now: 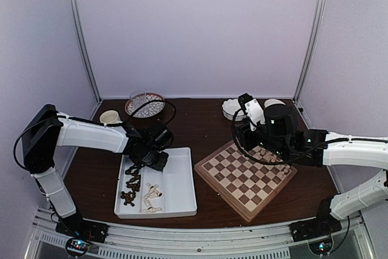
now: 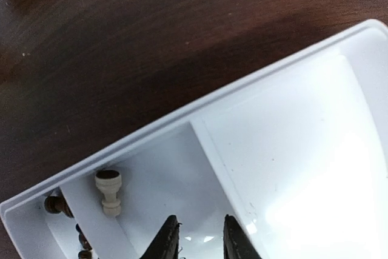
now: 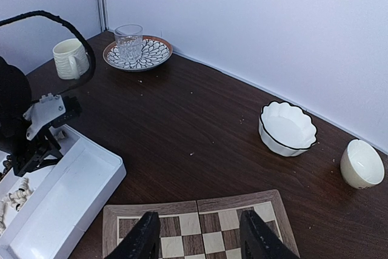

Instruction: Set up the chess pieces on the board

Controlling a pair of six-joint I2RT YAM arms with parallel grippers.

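The white tray [image 1: 185, 180] holds dark pieces [image 1: 131, 185] in its left compartment and light pieces [image 1: 153, 198] in the middle one; its wide right compartment is empty. One light piece [image 2: 110, 195] lies against the divider near the tray's far wall. My left gripper is over the middle compartment, fingers apart and nothing between them. The chessboard [image 1: 233, 180] sits right of the tray, with a few pieces [image 1: 286, 169] along its right side, partly behind my right arm. Above the board's far edge, my right gripper stands open and empty.
A mug [image 3: 70, 59], a patterned plate [image 3: 159, 53] with a glass [image 3: 129, 43] on it, a scalloped white bowl [image 3: 287, 127] and a white cup [image 3: 362, 163] stand at the back. Between the plate and the bowl the table is bare.
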